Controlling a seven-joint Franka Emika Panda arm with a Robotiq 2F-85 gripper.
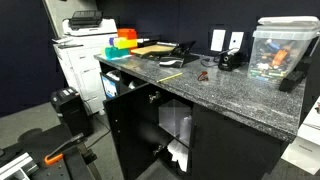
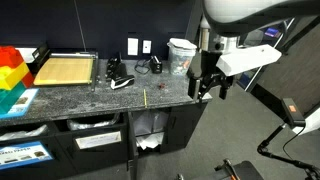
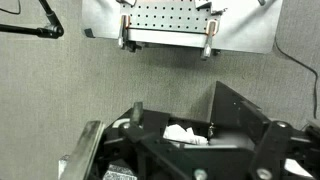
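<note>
At the upper right of exterior view 2, my gripper (image 2: pixel 210 92) hangs from the white arm, fingers apart and nothing visible between them. Its dark parts fill the bottom of the wrist view. Below the counter is a black cabinet whose door (image 1: pixel 130 128) stands open. Inside are a clear plastic bin (image 1: pixel 174 118) and crumpled white material (image 1: pixel 179 155). The white material (image 3: pixel 185 133) also shows past the gripper in the wrist view. A yellow stick (image 1: pixel 170 78) lies on the speckled countertop (image 1: pixel 215 92).
A lidded clear tub (image 1: pixel 280 50) occupies the counter's right end. Stacked colored blocks (image 2: pixel 12 80), a yellow board (image 2: pixel 65 70) and a black device (image 2: pixel 121 76) are farther left. The metal base plate (image 3: pixel 185 38) tops the wrist view. Open floor (image 3: pixel 90 80) separates it from the cabinet.
</note>
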